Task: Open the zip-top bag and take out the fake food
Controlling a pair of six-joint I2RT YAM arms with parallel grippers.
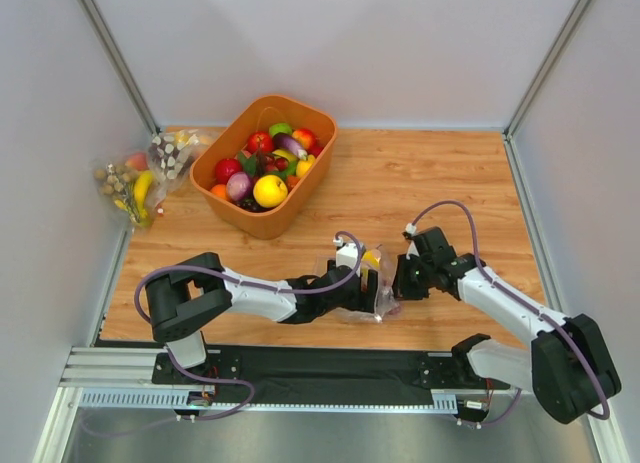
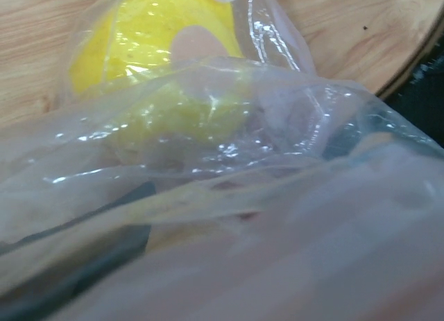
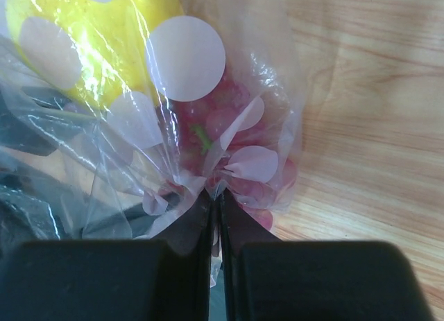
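Observation:
A clear bag with pale dots [image 1: 386, 267] lies between my two grippers at the table's front. Through its film show a yellow fake fruit [image 3: 104, 47] and pinkish-red grapes [image 3: 260, 189] with a bit of green stem. My right gripper is shut on a gathered pinch of the bag's film. My left gripper [image 1: 370, 289] reaches into or under the plastic from the left. In the left wrist view the bag's film [image 2: 208, 175] covers most of the picture, and a dark finger [image 2: 83, 258] shows blurred behind it. The yellow fruit [image 2: 146, 37] lies beyond.
An orange bin [image 1: 290, 218] heaped with fake fruit and vegetables stands at the back left. Two more filled bags [image 1: 130, 188] lie at the far left edge beside it. The table's back right is bare.

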